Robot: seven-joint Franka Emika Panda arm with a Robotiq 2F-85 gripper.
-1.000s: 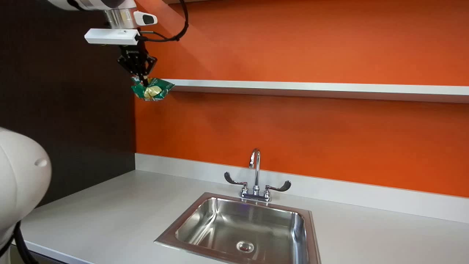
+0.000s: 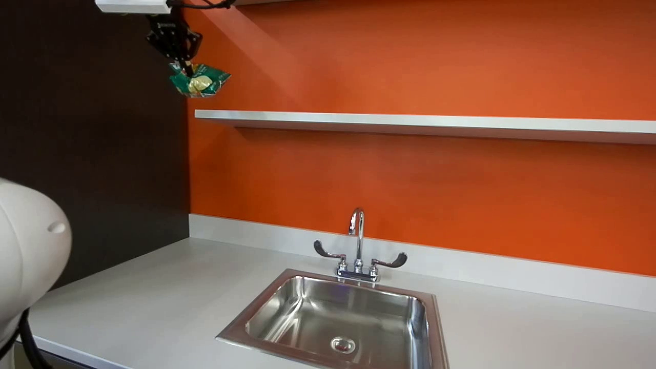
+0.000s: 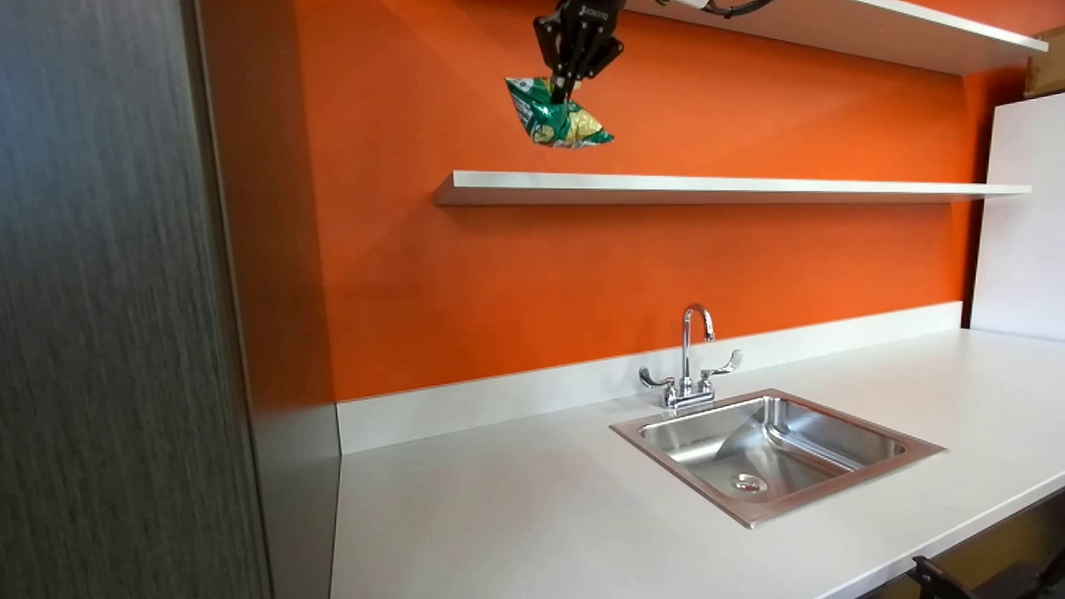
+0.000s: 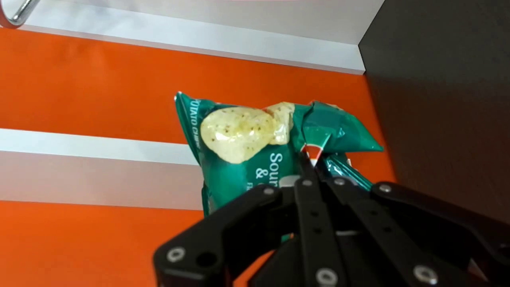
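Observation:
A green chip bag (image 4: 239, 143) with a picture of a pale potato chip is pinched in my gripper. The fingers are shut on a gathered fold toward one side of the bag, and the rest of it spreads out past them. In exterior view 1 the bag (image 2: 203, 82) hangs at the upper left, in the air, higher in the picture than the lower shelf's left end. Exterior view 2 has the bag (image 3: 559, 121) likewise above the line of that shelf, with my gripper (image 3: 559, 95) pointing down from the top edge.
The lower white shelf (image 2: 424, 121) is bare along its visible front edge. A second shelf (image 3: 859, 30) runs higher up. A dark side panel (image 2: 92, 135) stands at the left. Below are the clear counter (image 2: 147, 289), a steel sink (image 2: 441, 344) and a faucet (image 2: 358, 240).
In exterior view 1 my gripper and the bag have moved up and somewhat left. The bag previously overlapped the shelf's left end and now appears above it, still held.

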